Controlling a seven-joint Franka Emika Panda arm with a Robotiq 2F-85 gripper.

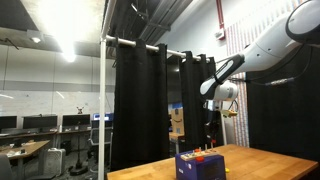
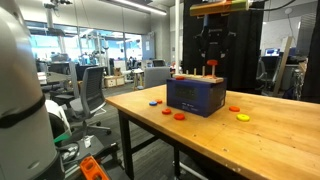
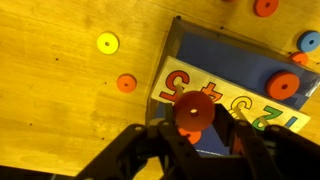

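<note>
In the wrist view, my gripper is shut on a red-orange ring (image 3: 194, 106), held above a pale wooden board (image 3: 232, 98) with painted digits. The board rests on a dark box (image 3: 215, 52). Part of another orange piece (image 3: 190, 135) shows just below the held ring. To the right, an orange ring (image 3: 283, 85) sits at the board. From the side, the gripper (image 2: 212, 61) points down over the purple-blue box (image 2: 197, 96), where several short pegs stand on top. Whether the held ring touches a peg is unclear.
Loose discs lie on the wooden table (image 2: 225, 138): yellow (image 3: 108, 43), orange (image 3: 127, 83), red (image 3: 265, 7) and blue (image 3: 308, 41). More red discs lie in front of the box. The table's right side is mostly clear. Black curtains (image 1: 142, 105) hang behind.
</note>
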